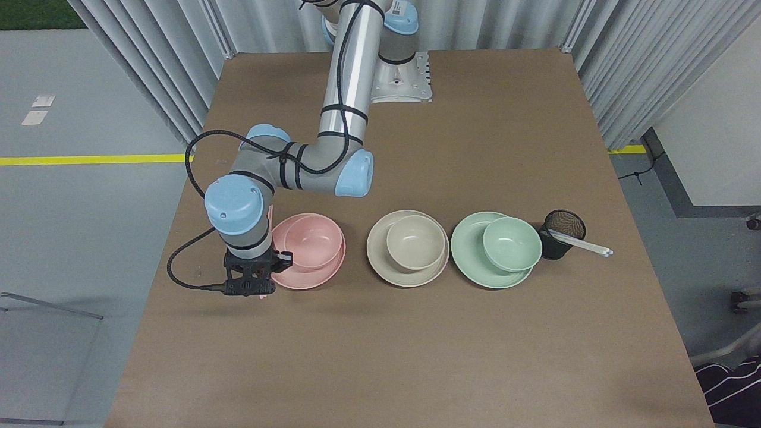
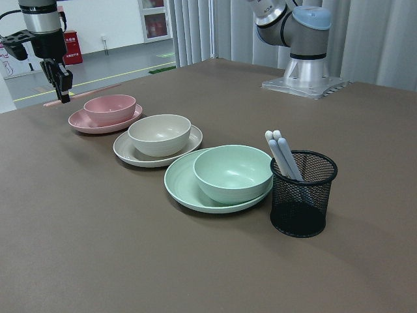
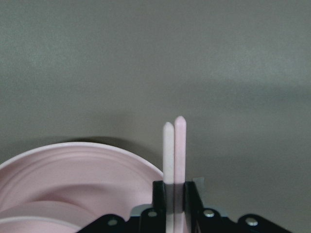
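My gripper [image 1: 249, 274] is low over the left edge of the pink plate [image 1: 314, 278], shut on a pair of pink chopsticks [image 3: 179, 145], one paler in the wrist view, held side by side. The pink bowl [image 1: 314, 239] sits on that plate. In the left view the gripper [image 2: 63, 88] hangs beside the plate; whether the chopsticks touch the table is unclear.
To the right are a cream bowl [image 1: 415, 242] on a cream plate, a green bowl [image 1: 512, 244] on a green plate, and a black mesh cup [image 2: 298, 212] holding pale chopsticks [image 1: 596, 248]. The front of the table is clear.
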